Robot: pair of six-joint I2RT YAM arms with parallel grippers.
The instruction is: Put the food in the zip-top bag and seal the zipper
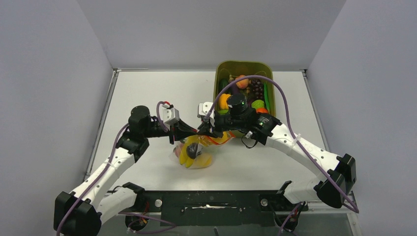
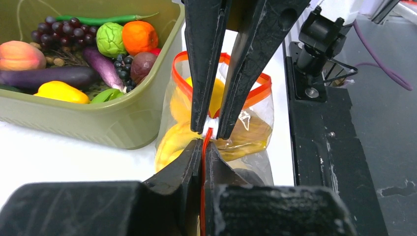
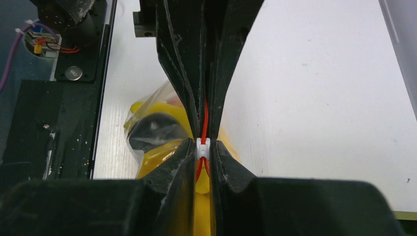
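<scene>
The clear zip top bag (image 1: 200,156) holds yellow, dark and other food and hangs below both grippers. In the left wrist view, its orange-red zipper edge (image 2: 263,92) stands apart as a loop on the far side. My right gripper is shut on the white zipper slider (image 3: 202,148), as both wrist views show. Right beside it, my left gripper is shut on the zipper edge, a thin red strip running between its fingers. The bananas (image 1: 186,151) show through the bag's plastic. The two sets of fingertips nearly touch.
An olive bin (image 1: 221,67) with several toy fruits and vegetables stands behind the right arm, close to the bag. White table is clear at the back left and around the bag's front. A dark rail (image 1: 216,207) runs along the front.
</scene>
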